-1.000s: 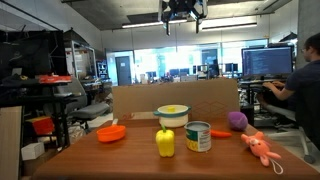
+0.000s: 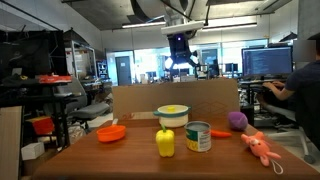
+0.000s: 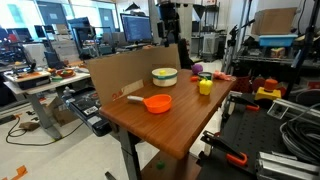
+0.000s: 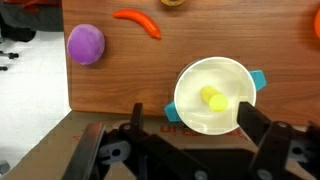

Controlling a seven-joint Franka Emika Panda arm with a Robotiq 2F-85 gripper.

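Note:
My gripper (image 2: pixel 181 64) hangs above the table, pointing down over the white pot (image 2: pixel 172 120). In the wrist view its two dark fingers (image 4: pixel 152 117) stand wide apart, with the pot (image 4: pixel 203 122) below and between them and nothing held. The pot has teal handles (image 4: pixel 258 79) on opposite sides, and a small yellow item (image 4: pixel 213 98) lies inside it. A clear height separates the fingers from the pot.
On the table (image 2: pixel 95 160) are a yellow pepper (image 2: pixel 165 144), a can (image 2: pixel 198 137), an orange bowl (image 2: pixel 111 133), a purple ball (image 4: pixel 86 44), a red chili (image 4: pixel 138 20) and a pink toy (image 2: pixel 262 149). A cardboard panel (image 3: pixel 115 80) stands along the far edge.
My gripper has come down from near the top of exterior view 1 to a lower spot above the pot. The objects on the table look unmoved.

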